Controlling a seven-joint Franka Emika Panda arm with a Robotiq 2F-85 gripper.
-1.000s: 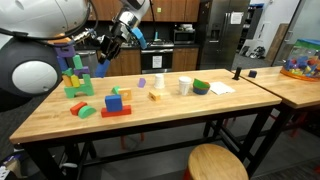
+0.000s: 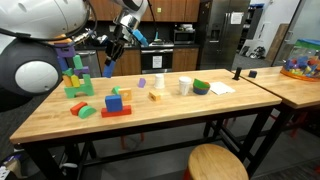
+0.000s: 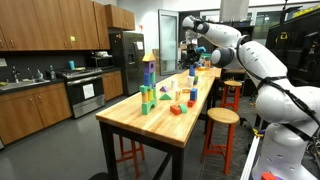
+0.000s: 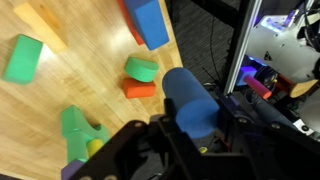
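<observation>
A blue cylinder fills the middle of the wrist view, with my gripper shut on it. In exterior view 1, the cylinder hangs below the gripper above the left part of the table, near a stacked tower of coloured blocks. A green rounded block and a red block lie beneath, beside the cylinder in the wrist view. A blue block rests on a long red block near the front edge. The fingertips' contact with the cylinder is mostly hidden.
White cups, a green bowl and a sheet of paper stand or lie farther right. The wooden table is clear along its right front. A round stool stands before it.
</observation>
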